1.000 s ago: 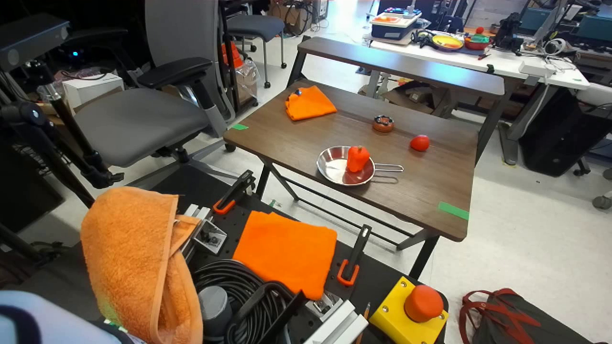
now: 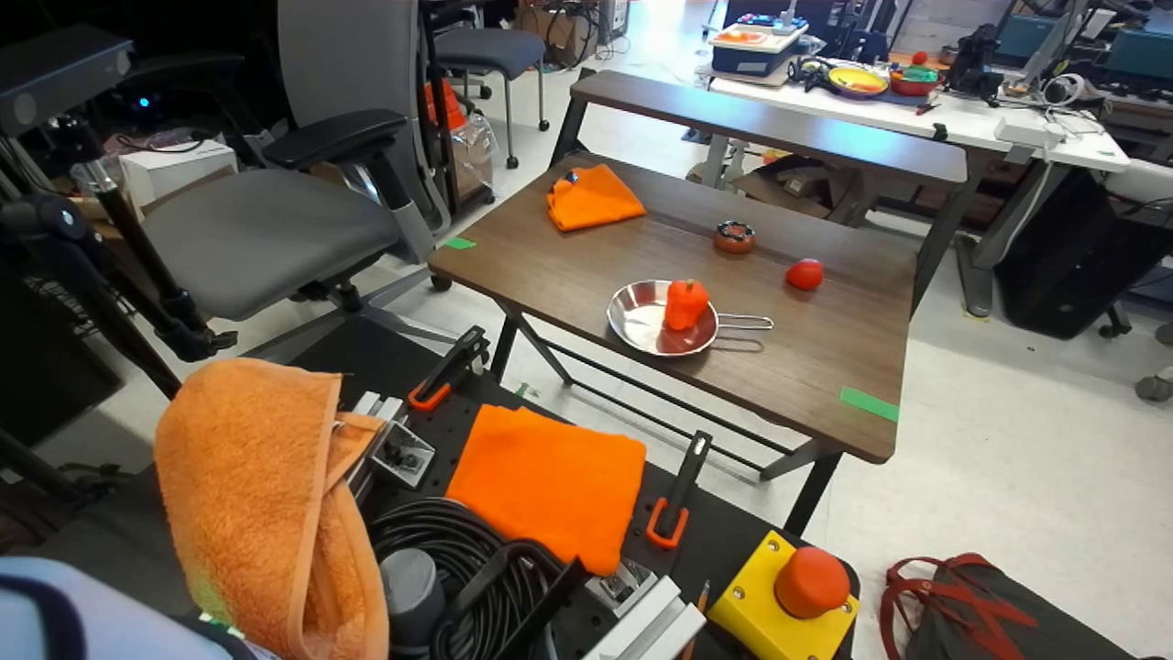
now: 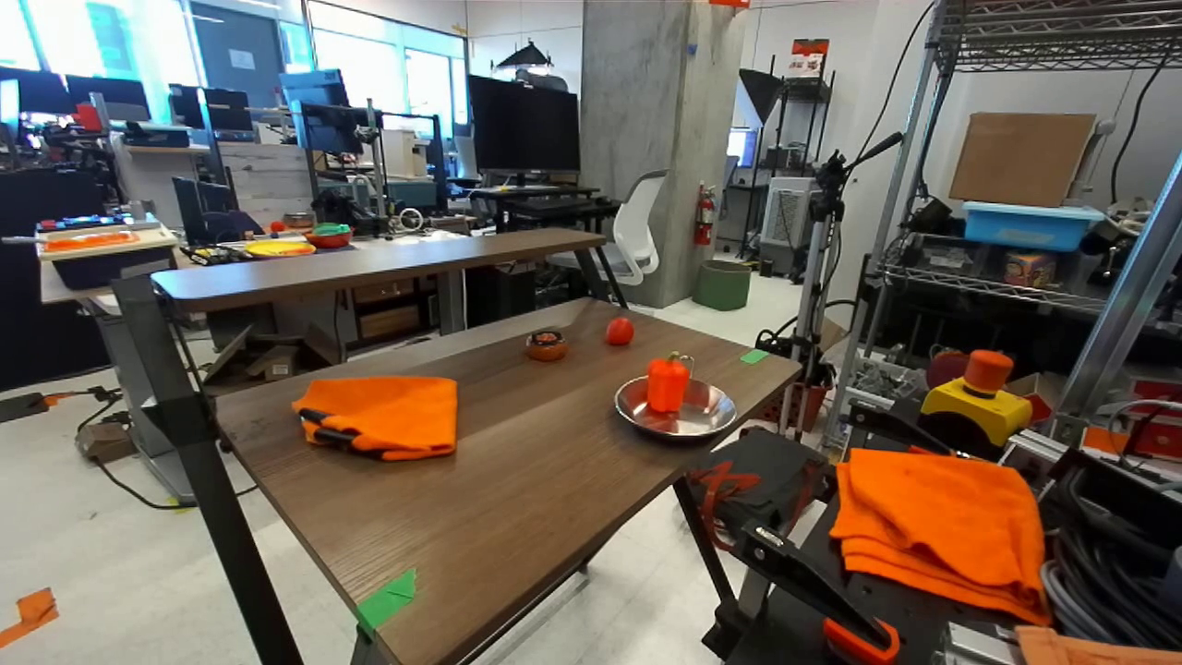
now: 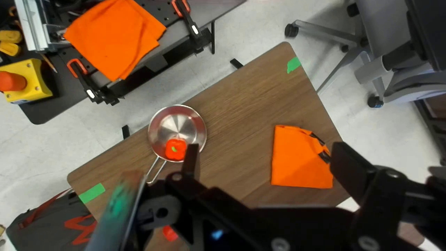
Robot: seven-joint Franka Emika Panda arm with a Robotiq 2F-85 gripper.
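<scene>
A steel pan (image 2: pixel 635 315) rests on the brown table, its wire handle pointing right in exterior view 1. Inside it stands a red-orange bell pepper (image 2: pixel 686 304), seen from above near the pan's handle side. Farther back are a red tomato (image 2: pixel 805 275) and a small brown bowl (image 2: pixel 734 238). A folded orange cloth (image 3: pixel 382 412) lies toward the table's left end in exterior view 1. In the wrist view my gripper hangs high above the table, open wide, with nothing between its fingers. It is out of sight in both exterior views.
A raised shelf (image 2: pixel 770 121) runs along the table's far edge. On a black bench lie another orange cloth (image 2: pixel 550 484), clamps, coiled cables and a yellow box with a red button (image 2: pixel 786 599). The table's middle (image 3: pixel 532 443) is bare.
</scene>
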